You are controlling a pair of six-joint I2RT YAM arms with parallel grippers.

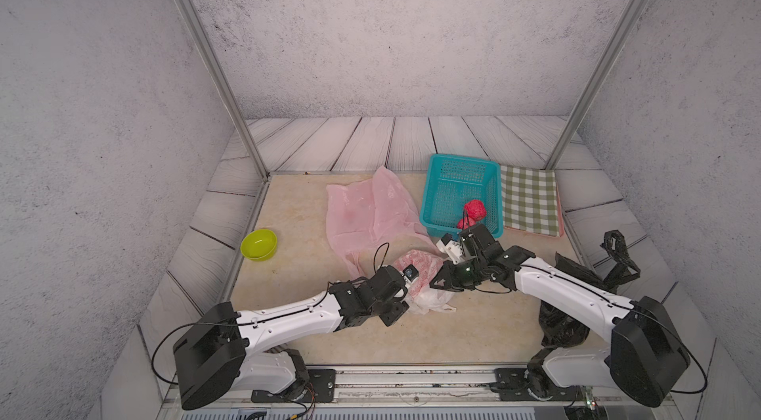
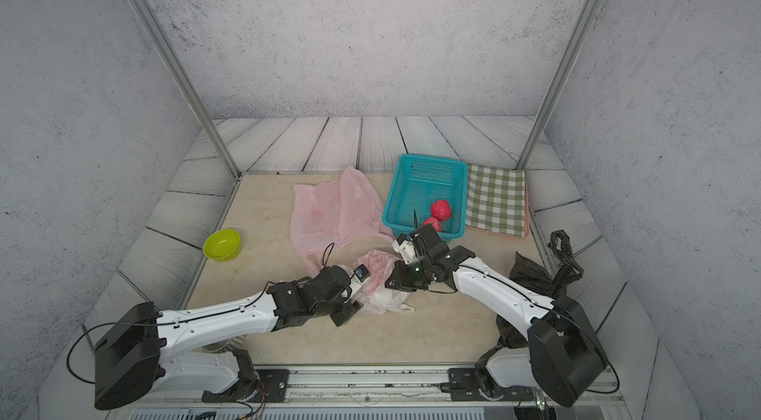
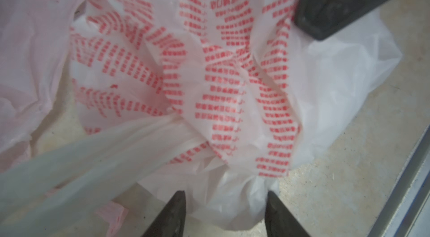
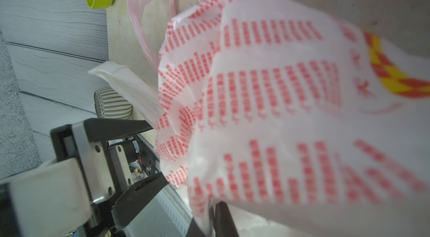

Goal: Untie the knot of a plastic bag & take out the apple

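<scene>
A white plastic bag with red print [image 1: 420, 269] lies crumpled at the table's front middle, between the two arms; no apple can be seen in it. My left gripper is part open over the bag, white plastic [image 3: 233, 196] showing between and behind its fingertips; whether it grips that is unclear. My right gripper is shut at the bag's printed side [image 4: 268, 102], with plastic draped at its fingertips; its grip is hard to make out.
A pink bag [image 1: 364, 213] lies behind. A teal basket [image 1: 436, 190] holds red items [image 1: 474, 209], beside a checked cloth [image 1: 529, 198]. A green bowl [image 1: 258, 245] is at left, a black bag [image 1: 563, 325] at right. The front left table is fairly clear.
</scene>
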